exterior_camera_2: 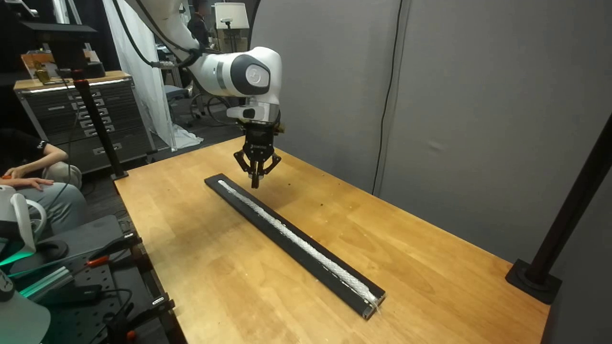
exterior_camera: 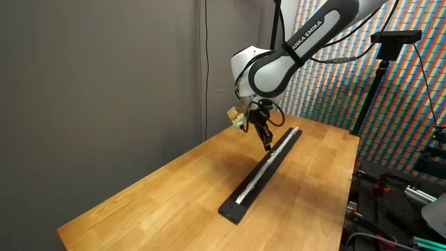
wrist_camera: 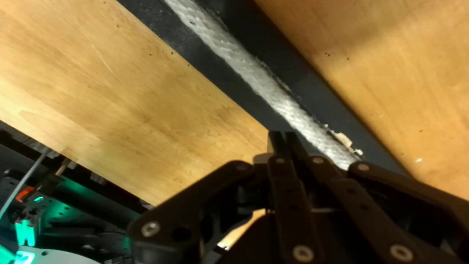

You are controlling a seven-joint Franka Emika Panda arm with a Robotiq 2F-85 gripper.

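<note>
A long black channel bar (exterior_camera: pixel 233 210) lies slantwise on the wooden table, with a white braided rope (exterior_camera_2: pixel 304 244) running along its groove. At one end the rope's strands are frayed and poke out past the bar. My gripper (exterior_camera_2: pixel 255 184) points down above the table on the wall side of the bar, shut, with nothing visible between its fingers. In the wrist view the gripper appears over the edge of the bar, and the rope (wrist_camera: pixel 259 79) passes just beyond the fingertips. Whether the tips touch anything is not clear; they look raised.
Small pale flakes (wrist_camera: pixel 344 140) sit on the bar beside the rope. Much of the table (exterior_camera: pixel 167 200) is bare. A grey wall (exterior_camera: pixel 125 83) bounds one side, and a black stand (exterior_camera_2: pixel 539 275) rises at a table corner.
</note>
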